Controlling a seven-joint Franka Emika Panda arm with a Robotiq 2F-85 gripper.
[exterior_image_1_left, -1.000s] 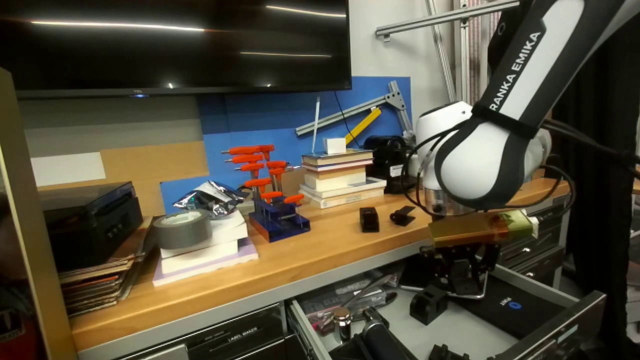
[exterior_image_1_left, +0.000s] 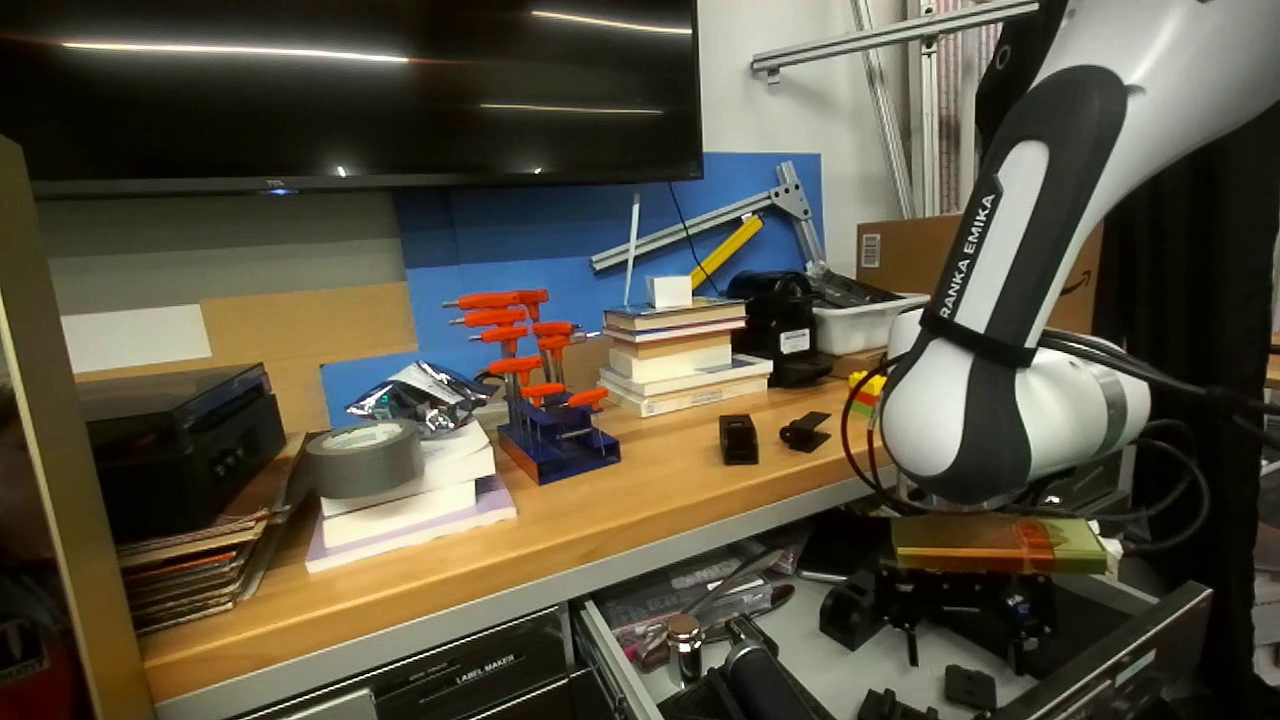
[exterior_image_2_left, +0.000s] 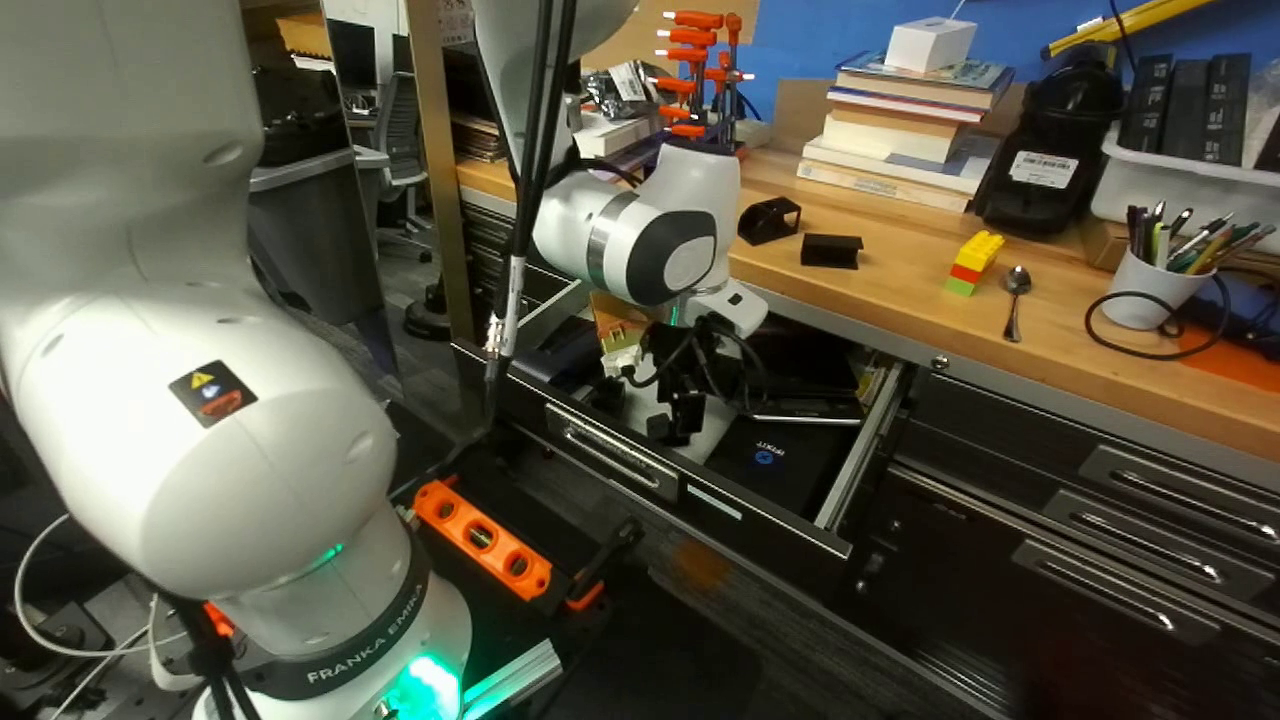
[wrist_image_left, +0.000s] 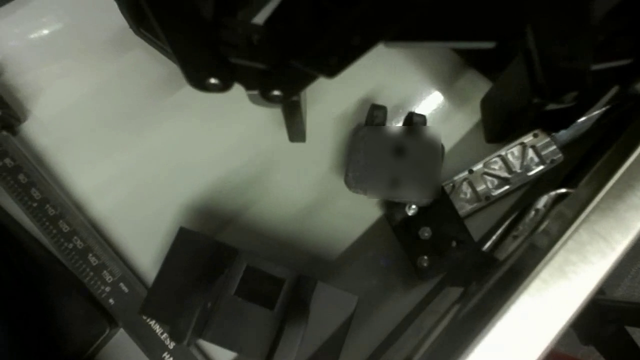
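Low over the open drawer (exterior_image_1_left: 1116, 658), my gripper (exterior_image_1_left: 969, 636) points downward with its fingers spread apart. In the wrist view, one finger (wrist_image_left: 294, 120) shows at top centre and the other side is a dark shape at upper right. A small dark grey block with two prongs (wrist_image_left: 393, 162) lies between and below them, apparently free of both. It appears in exterior view 1 as a black piece (exterior_image_1_left: 969, 686) on the drawer floor. In exterior view 2 the gripper (exterior_image_2_left: 681, 414) is partly hidden by cables and dark parts.
Around the block lie a black bracket (wrist_image_left: 240, 300), a steel ruler (wrist_image_left: 75, 240), a screwed black part (wrist_image_left: 423, 240) and a silver handle (wrist_image_left: 507, 168). The metal drawer edge (wrist_image_left: 558, 258) is close by. Black mounts (exterior_image_1_left: 738, 439), a Lego stack (exterior_image_2_left: 972, 262) and a spoon (exterior_image_2_left: 1015, 300) sit on the bench.
My arm has moved down and right in exterior view 1. A black piece that was at the gripper, near the drawer's back, now lies on the drawer floor below its spread fingers.
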